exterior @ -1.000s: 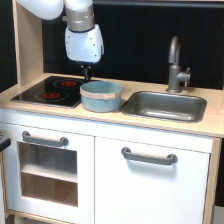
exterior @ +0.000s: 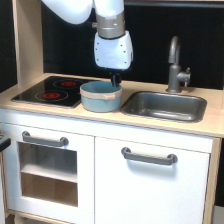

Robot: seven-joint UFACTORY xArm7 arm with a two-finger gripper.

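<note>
A light blue pot (exterior: 100, 100) stands on the wooden counter between the black stove (exterior: 51, 92) and the sink. The white arm reaches down from the top, and its black gripper (exterior: 114, 80) is low at the pot's rim on the far right side. Whether the fingers are open or shut on the rim cannot be made out at this size.
To the right is a steel sink (exterior: 161, 107) with a grey tap (exterior: 174, 68) behind it. Two red-ringed burners lie on the stove at the left. Below, the toy kitchen cabinet (exterior: 150, 180) has white doors and dark handles.
The arm has moved right, from behind the pot's left side to the pot's right part. The pot looks about where it was, perhaps shifted very slightly.
</note>
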